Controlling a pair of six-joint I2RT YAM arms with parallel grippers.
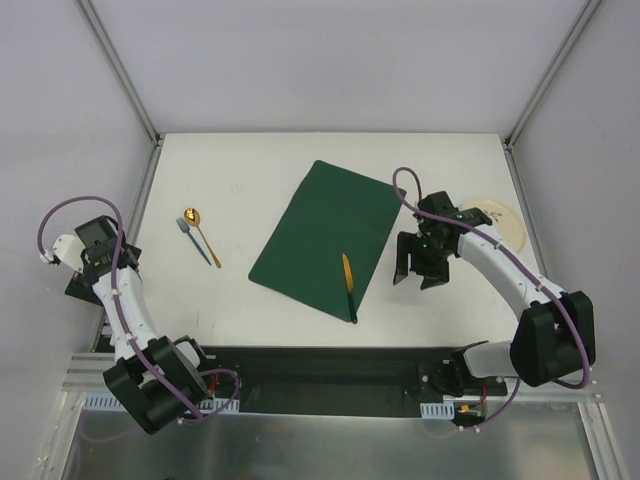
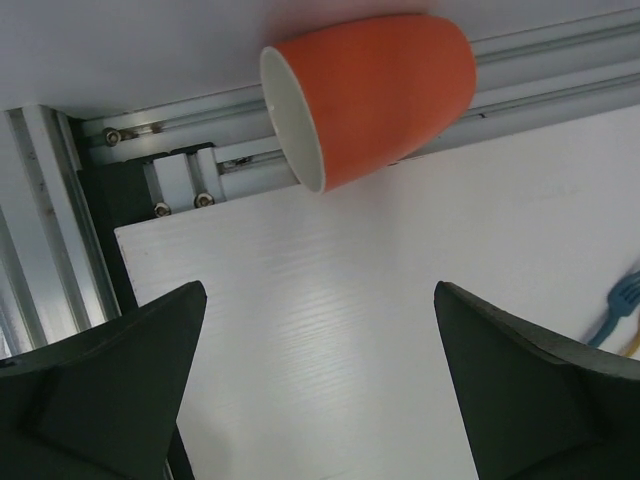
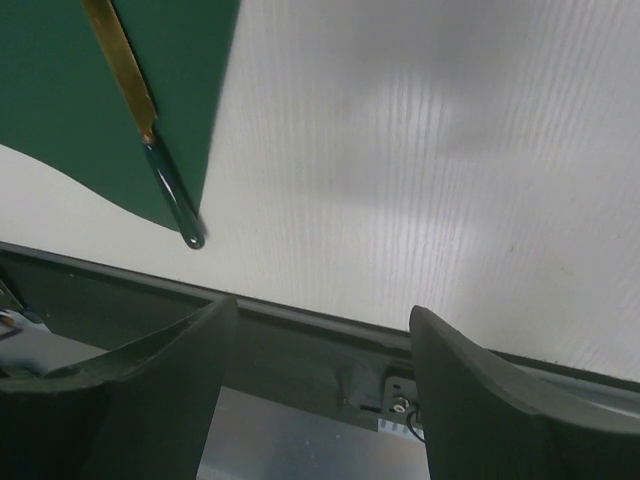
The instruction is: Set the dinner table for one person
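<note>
An orange cup [image 2: 385, 95] with a white inside lies on its side by the table's left edge, over the metal rail, in the left wrist view. My left gripper [image 1: 100, 276] hangs at that edge, open and empty, and hides the cup from above. A green placemat [image 1: 315, 240] lies slantwise mid-table, the knife [image 1: 349, 285] on it with its handle end at the mat's edge. Left of it are the blue fork [image 1: 197, 241] and gold spoon [image 1: 205, 232]. My right gripper [image 1: 416, 275] is open and empty, right of the mat. A pale plate [image 1: 507, 224] is partly behind that arm.
Bare white table [image 1: 255, 165] surrounds the mat, with free room at the back and front left. Metal rails [image 1: 115, 75] and grey walls border the table on both sides. A dark bar [image 1: 320, 358] runs along the front edge.
</note>
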